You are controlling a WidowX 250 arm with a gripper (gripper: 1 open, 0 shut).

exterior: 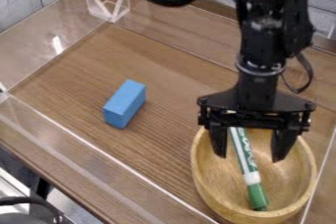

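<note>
My black gripper (249, 130) is low over the tan oval bowl (210, 179) at the lower right, its two fingers apart and open. A long green and white marker (252, 185) lies in the bowl between and below the fingers; its upper end is partly hidden by the gripper.
A blue block (124, 105) lies on the wooden table left of the bowl. A clear plastic wall runs along the left edge. The middle and back left of the table (132, 51) are mostly clear.
</note>
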